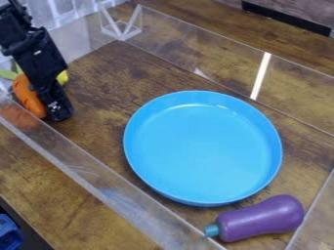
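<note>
My black gripper (47,98) is at the far left of the camera view, low over the table, just beside an orange object (26,95) that it partly covers. A yellow object (61,74) peeks out behind the gripper. The fingers are dark and overlap, so I cannot tell whether they are open or shut.
A large blue plate (202,146) fills the right middle. A purple toy eggplant (259,218) lies at the lower right. Clear low walls border the wooden table, and a dark blue object (7,232) is at the lower left corner.
</note>
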